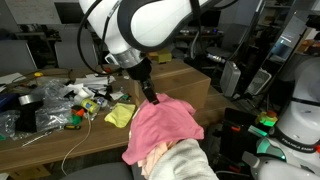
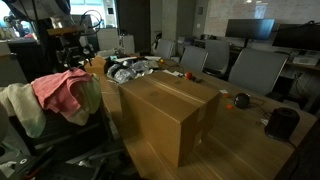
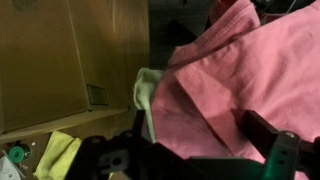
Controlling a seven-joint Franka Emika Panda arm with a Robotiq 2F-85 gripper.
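A pink cloth lies draped in folds over a pile of pale cloth, with a white cloth beneath and in front of it. My gripper is open, its dark fingers spread apart above the pink cloth in the wrist view. No cloth is visibly pinched between them; whether a fingertip touches the fabric cannot be told. Part of a pale green cloth shows at the pink one's left edge. From the second exterior view, the pink cloth lies draped over the cloth pile beside the box.
A large cardboard box stands on the wooden table close by. A yellow cloth lies near the table edge. Plastic bags, tools and several small items clutter the left side. A loose cable crosses the tabletop.
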